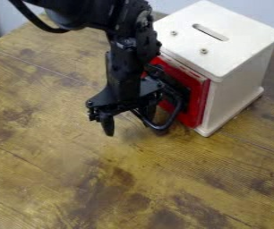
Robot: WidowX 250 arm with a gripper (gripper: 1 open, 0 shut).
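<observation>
My black gripper (125,116) points down just above the wooden table, beside the red front (192,89) of a white wooden box (233,80) with a slot on top. Whether its fingers are apart or closed is hard to tell, and I see no object clearly held. Black cables and the arm cover much of the red front.
The wooden table (55,170) is clear to the left and in the foreground. The white box fills the back right. A pale wall edge shows at the top left.
</observation>
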